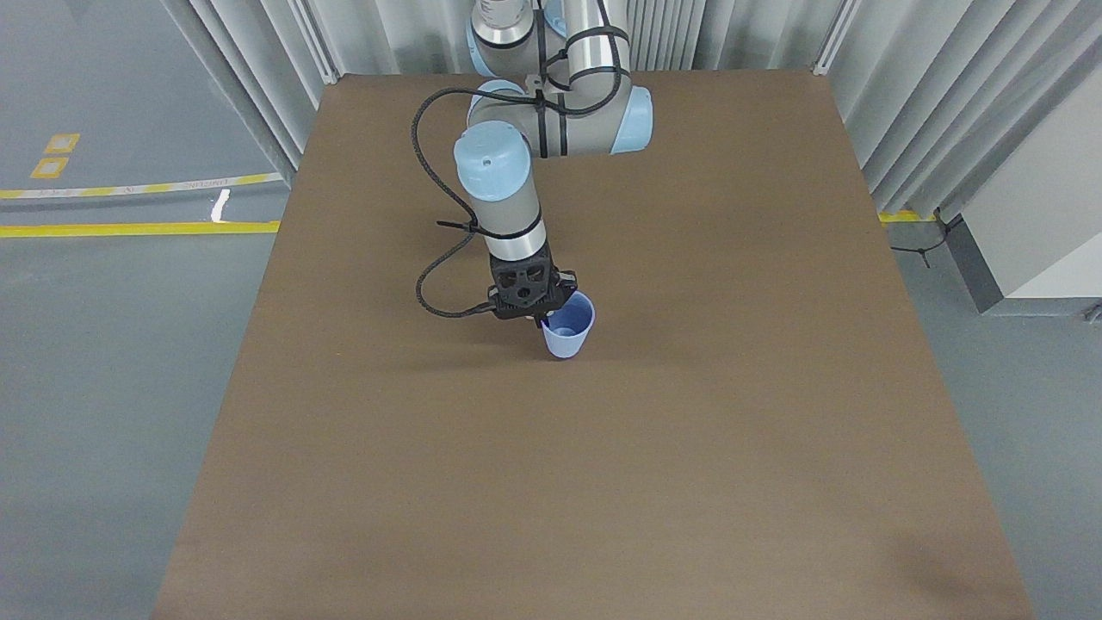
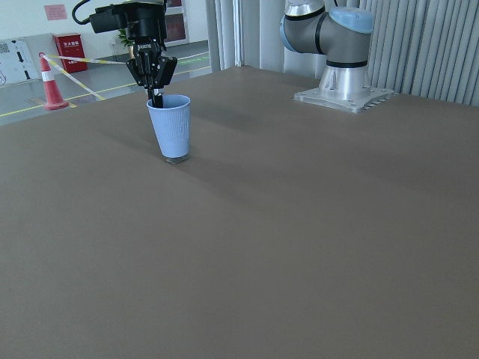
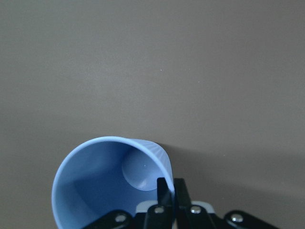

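A light blue plastic cup (image 1: 566, 336) is held just above the brown table, near its middle, directly below the black gripper (image 1: 542, 319). In the left view the cup (image 2: 171, 131) is nearly upright over a small flat piece (image 2: 177, 160) under its base. The wrist view shows the gripper shut on the near-right rim of the cup (image 3: 95, 171), one finger inside and one outside.
The brown table (image 1: 578, 465) is otherwise clear, with much free room in front and to both sides. The arm's base (image 2: 344, 97) stands at the back edge, before pale curtains.
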